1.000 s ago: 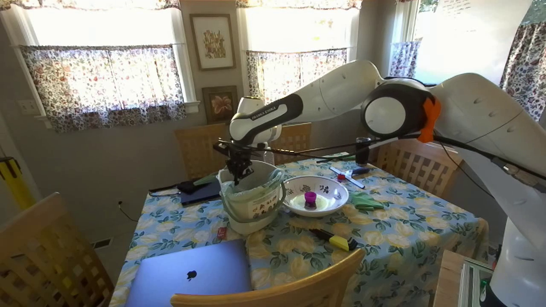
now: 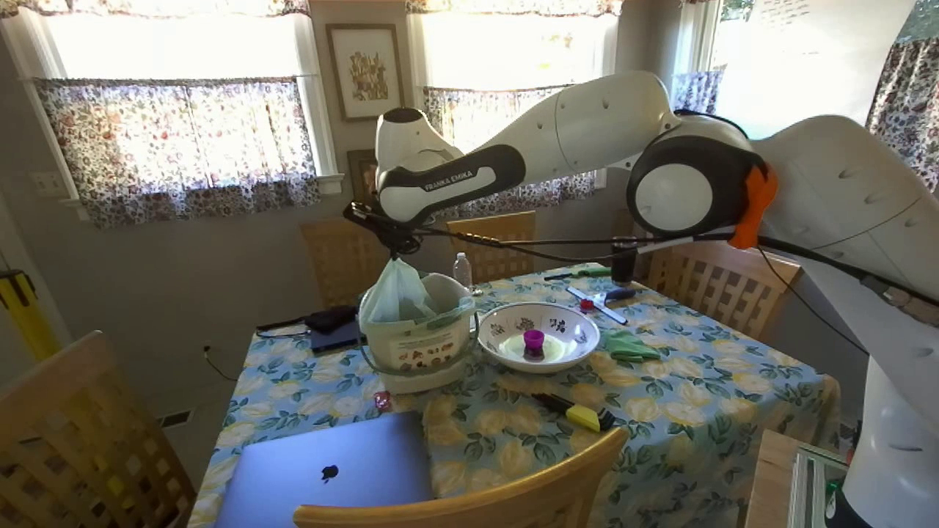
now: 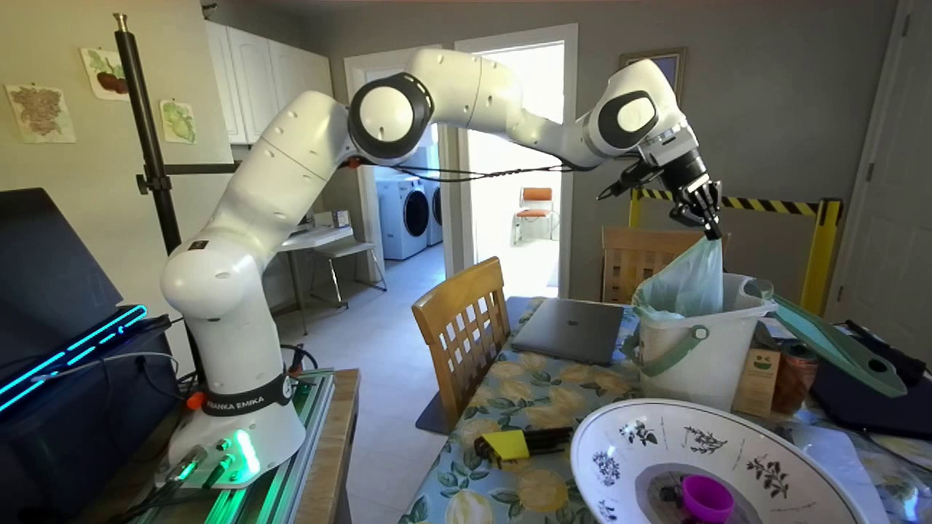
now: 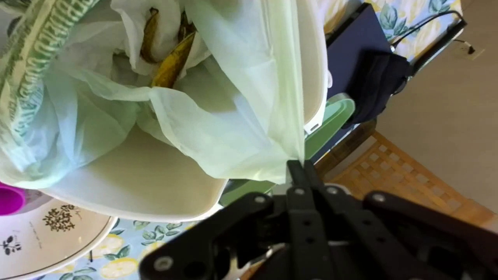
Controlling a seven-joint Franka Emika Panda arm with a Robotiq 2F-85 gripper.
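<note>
My gripper is shut on the edge of a pale green bag (image 4: 242, 126), its fingertips pinching the thin film. The bag is stretched upward from a white bucket (image 3: 699, 358) that it lines. In exterior view 1 the bag (image 2: 393, 290) rises to a peak under the gripper (image 2: 393, 255), above the bucket's rim. Inside the bag, the wrist view shows brown and yellow peels (image 4: 175, 60) and crumpled pale material. Part of the bag's far edge is still folded over the bucket's rim. The bucket tilts slightly in exterior view 1.
Beside the bucket stands a patterned white bowl (image 2: 581, 334) holding a purple cup (image 2: 533, 339). A laptop (image 2: 334, 466) lies in front. A green lid (image 3: 839, 345) and a dark laptop-like slab (image 2: 339, 333) are behind. A yellow-and-black tool (image 2: 581, 415) lies on the cloth.
My gripper has risen and moved left, drawing the held side of the bag out above the rim. The bucket has shifted left and its bearing on the table has changed.
</note>
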